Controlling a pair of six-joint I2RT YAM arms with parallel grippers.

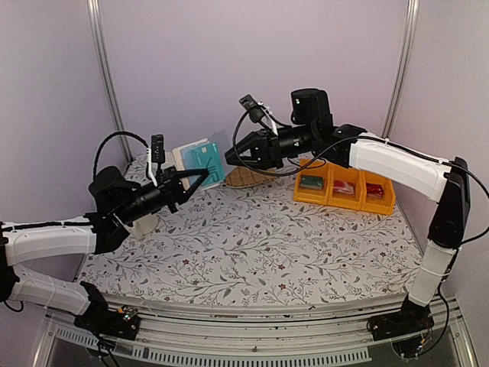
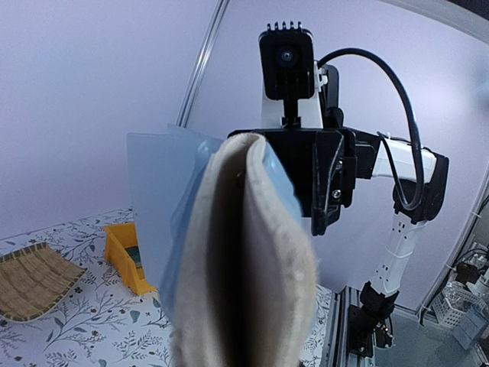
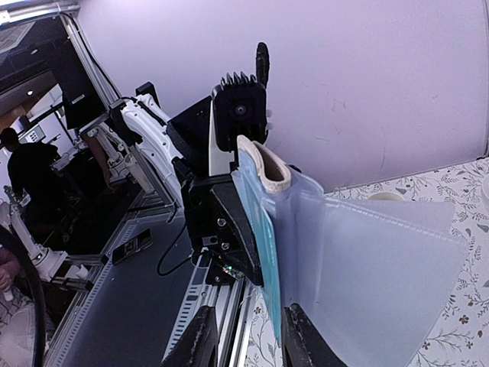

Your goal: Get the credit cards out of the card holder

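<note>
In the top view my left gripper (image 1: 197, 179) is shut on the card holder (image 1: 184, 155), which has a pale cover, clear plastic sleeves (image 1: 221, 143) and a teal credit card (image 1: 203, 160) showing. Seen from the left wrist, the holder's thick folded spine (image 2: 281, 252) fills the middle and hides my left fingertips. My right gripper is part open beside the holder's sleeve side. The teal card's lower edge (image 3: 273, 310) appears between its fingers in the right wrist view; whether they touch it, I cannot tell.
An orange three-part bin (image 1: 345, 200) with packets inside stands at the right of the table. A woven basket (image 1: 243, 178) lies behind my right gripper. The flowered table's middle and front are clear.
</note>
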